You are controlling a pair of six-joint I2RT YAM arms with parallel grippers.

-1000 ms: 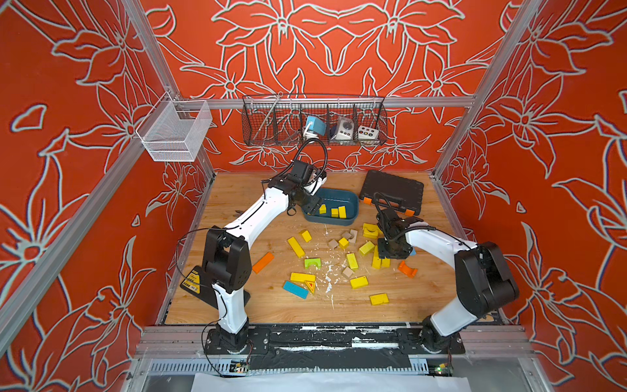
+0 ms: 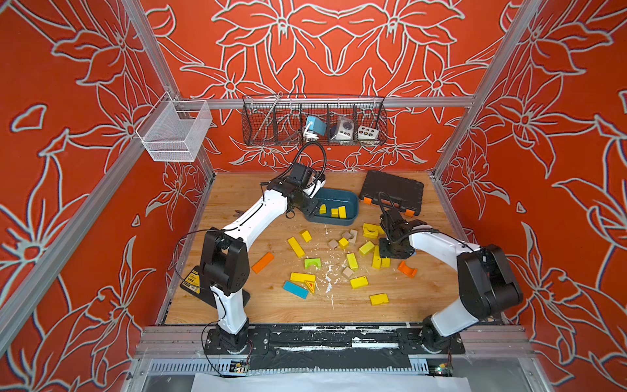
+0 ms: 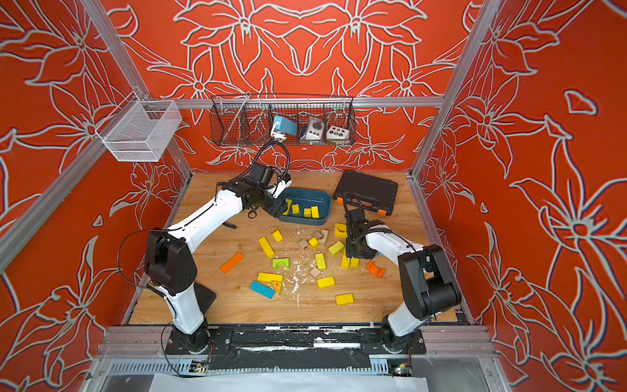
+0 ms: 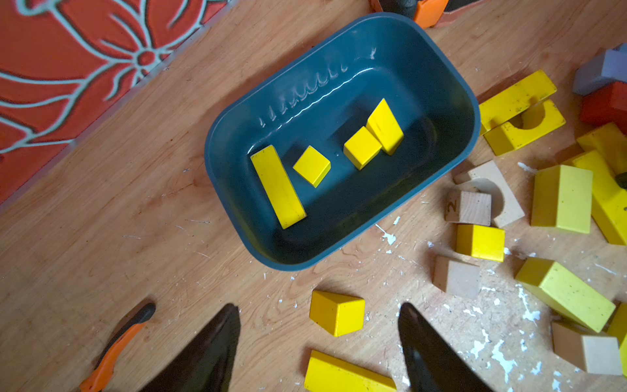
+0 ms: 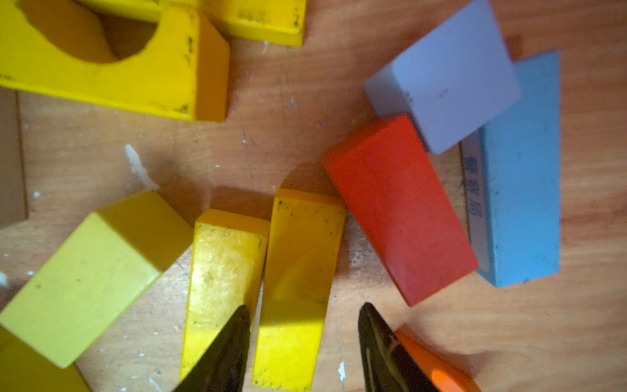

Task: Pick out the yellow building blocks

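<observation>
The dark teal bin (image 4: 339, 219) at the back of the table holds several yellow blocks (image 4: 277, 186). Above its left part, my left gripper is open over the table, a yellow block (image 4: 336, 312) visible between its fingers in the left wrist view. My right gripper hangs open over a cluster of blocks at the right: two upright-looking yellow bars (image 5: 299, 261) side by side under it, a pale yellow block (image 5: 78, 287) left of them, yellow cutout pieces (image 5: 169, 85) beyond. More yellow blocks (image 2: 358, 282) lie loose across the front.
Red (image 5: 401, 209), light blue (image 5: 516, 183) and lavender (image 5: 444, 85) blocks touch the yellow cluster. Plain wooden, green, orange and blue pieces lie among the others. A black case (image 2: 392, 189) sits back right; the table's far left is mostly clear.
My right arm has shifted slightly, its gripper a little to the right over the cluster. My left arm has moved very little. The blocks look unchanged.
</observation>
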